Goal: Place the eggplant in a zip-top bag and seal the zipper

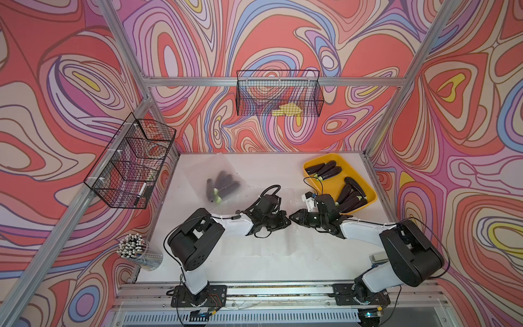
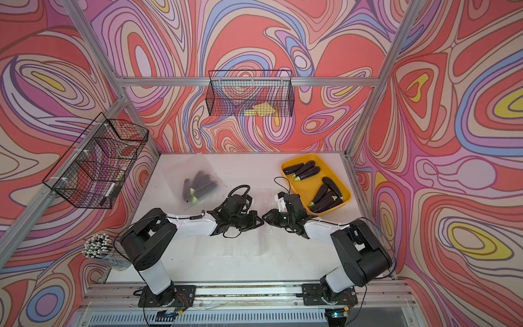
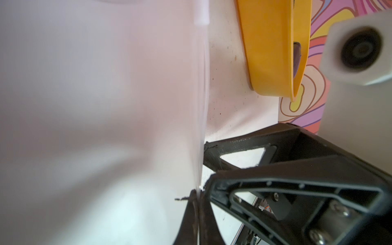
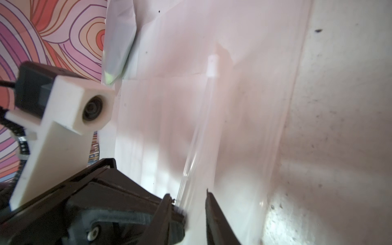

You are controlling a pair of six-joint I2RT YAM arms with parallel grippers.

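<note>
An empty translucent zip top bag (image 1: 245, 248) lies flat mid-table, its zip strip (image 4: 198, 134) running front to back between the grippers. My left gripper is shut at the bag's edge; only the thin plastic edge shows at its tips. My right gripper faces it, part open, over the zip edge, with no firm hold visible. Another bag (image 1: 196, 169) holding several eggplants (image 1: 223, 188) lies at the back left. More eggplants (image 1: 329, 171) lie in the yellow tray (image 1: 367, 185) at the back right.
A cup of markers (image 1: 133, 250) stands at the front left. Wire baskets (image 1: 130, 163) hang on the left and back frame rails. The front right of the table is mostly clear.
</note>
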